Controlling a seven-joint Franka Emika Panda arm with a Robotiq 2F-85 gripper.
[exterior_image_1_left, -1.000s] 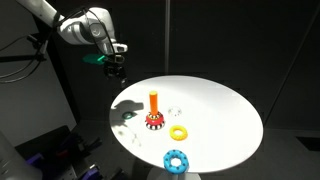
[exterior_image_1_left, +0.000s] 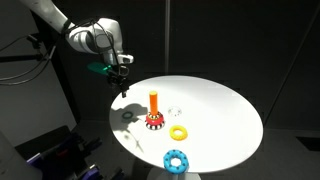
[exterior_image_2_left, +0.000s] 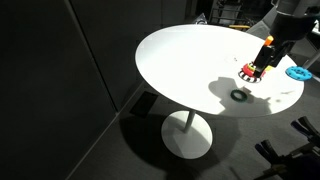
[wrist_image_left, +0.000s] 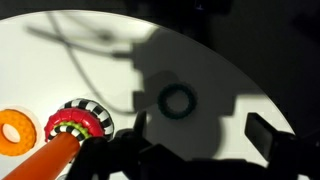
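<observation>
My gripper (exterior_image_1_left: 124, 89) hangs over the left part of the round white table, above and apart from a small dark teal ring (exterior_image_1_left: 123, 116). Seen from the wrist, the open fingers (wrist_image_left: 270, 138) are wide apart with nothing between them. That ring lies flat on the table, slightly beyond the fingertips in the picture, within the arm's shadow. Beside it stands a stacking toy with an orange post (exterior_image_1_left: 153, 103) and a red ring (wrist_image_left: 88, 117) low on it, above a black-and-white checked base. In exterior view 2 the arm partly covers the toy.
A yellow ring (exterior_image_1_left: 172, 133) lies to the right of the toy, and a larger blue ring (exterior_image_1_left: 168, 159) is near the front edge. A small pale object (exterior_image_1_left: 174, 111) sits behind the yellow ring. The right side of the white table (exterior_image_1_left: 225, 110) is clear.
Over the last second my gripper has moved right and somewhat lower. The rings and the stacking toy have stayed in place.
</observation>
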